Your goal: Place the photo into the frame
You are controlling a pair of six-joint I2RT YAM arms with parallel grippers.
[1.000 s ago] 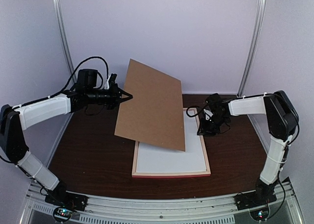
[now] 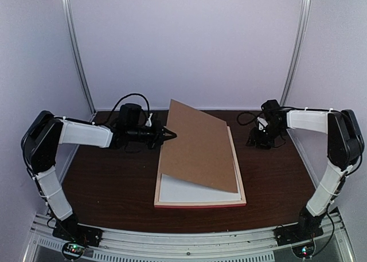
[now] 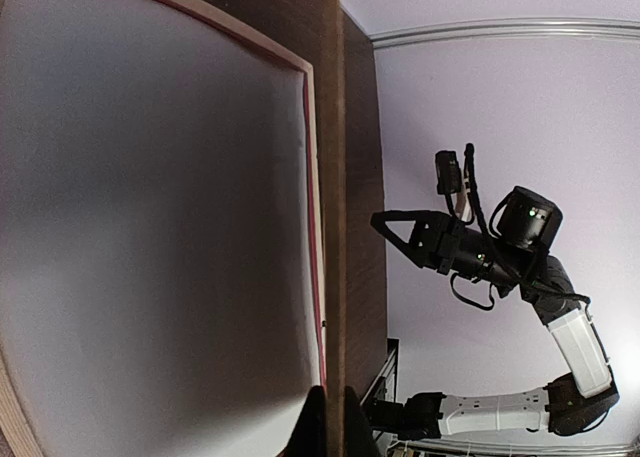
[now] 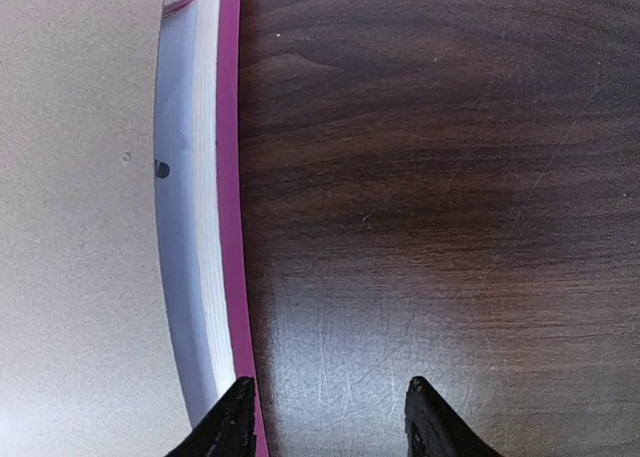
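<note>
A brown backboard (image 2: 200,147) hangs tilted over the frame (image 2: 157,187), its left edge raised and gripped by my left gripper (image 2: 170,135). Seen edge-on in the left wrist view, the board (image 3: 334,227) passes between the shut fingers. Inside the frame lies a plain white sheet (image 2: 192,190), possibly the photo's back; much of it is covered by the board in the top view. To the right of the frame is my right gripper (image 2: 257,143), with empty space between its parted fingers. In the right wrist view the board's edge lies just inside the frame's right side (image 4: 228,177).
Bare dark wood table (image 2: 275,182) stretches to the right of the frame, with more bare wood at its left. Pale walls (image 2: 189,44) enclose the back and sides. A metal rail (image 2: 189,247) runs along the front.
The board has moved right and down over the frame along with my left gripper. My right arm has shifted outward to the right, away from the frame.
</note>
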